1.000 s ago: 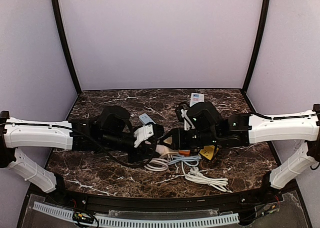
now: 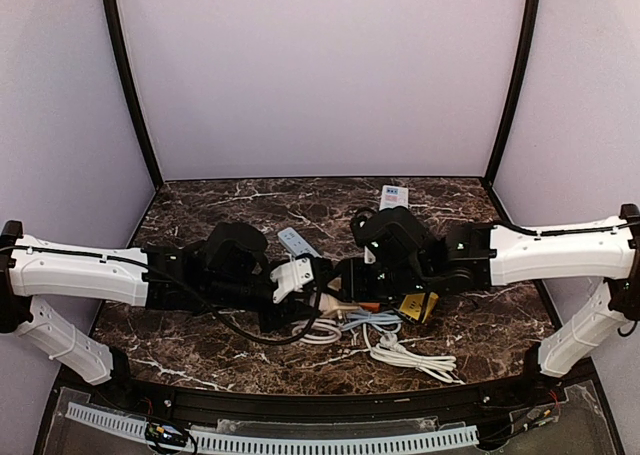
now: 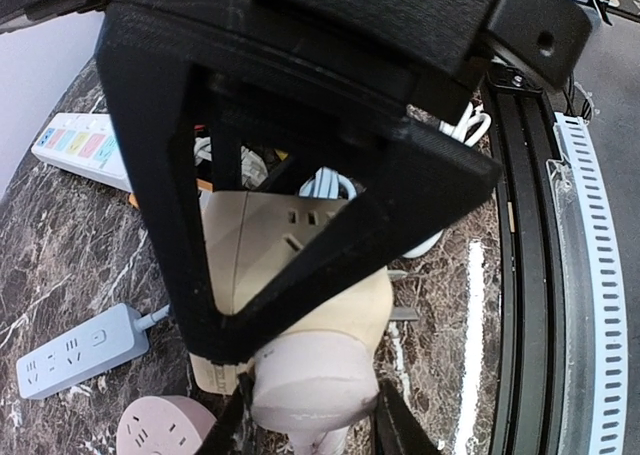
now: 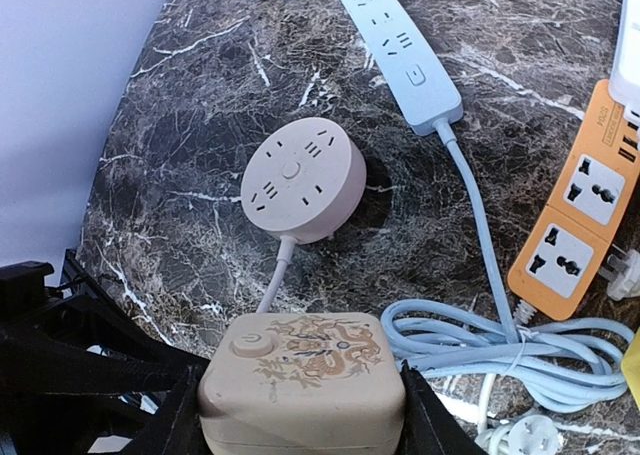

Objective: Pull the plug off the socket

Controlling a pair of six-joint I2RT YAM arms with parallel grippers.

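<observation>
In the left wrist view, my left gripper is shut on a pale pinkish-white plug (image 3: 315, 380), its cord leaving downward. Just beyond it is a beige block-shaped socket (image 3: 228, 245) with slots in its face. My right gripper's black fingers (image 3: 330, 250) cross in front of that block. Metal pins (image 3: 404, 314) show at the right of the cream part. Whether the plug is seated in the socket, I cannot tell. From the right wrist view, my right gripper is shut on the socket block (image 4: 310, 360), which bears a gold pattern and a round button.
A round pink power strip (image 4: 300, 175), a light-blue strip (image 4: 400, 50) and an orange strip (image 4: 575, 215) lie on the dark marble table. Coiled blue cable (image 4: 540, 370) and white cable (image 2: 410, 360) lie near the hands. The back left of the table is mostly clear.
Both arms have shifted slightly toward each other and a little lower in the top view. Both grippers still keep close together at the middle.
</observation>
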